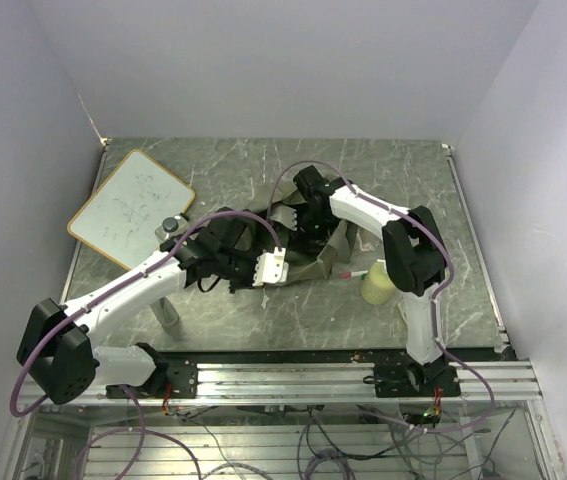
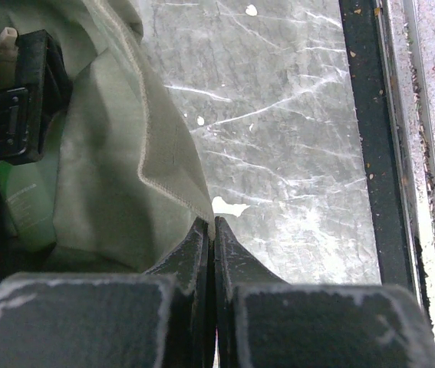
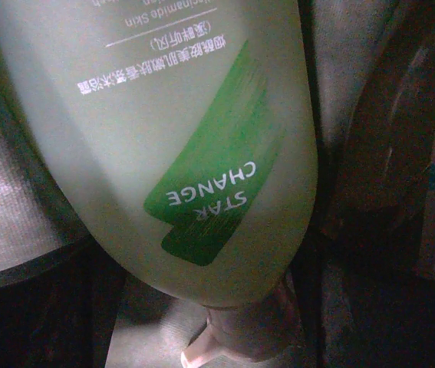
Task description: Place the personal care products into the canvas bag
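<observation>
The olive canvas bag (image 1: 313, 268) sits open mid-table. My left gripper is shut on the bag's near rim, seen as a fabric edge in the left wrist view. My right gripper is down inside the bag, open around a pale bottle with a green label (image 3: 217, 176), its fingers at either side of the lower part. A dark item (image 3: 386, 138) lies beside it. In the top view, a yellow pump bottle (image 1: 377, 287) stands right of the bag, and grey bottles (image 1: 166, 312) stand at the left, partly hidden by my left arm.
A whiteboard (image 1: 128, 205) lies at the back left. A red pen-like item (image 1: 353, 275) lies by the yellow bottle. The back of the table (image 1: 233, 160) and the front middle are otherwise clear. Walls enclose the table at the back and sides.
</observation>
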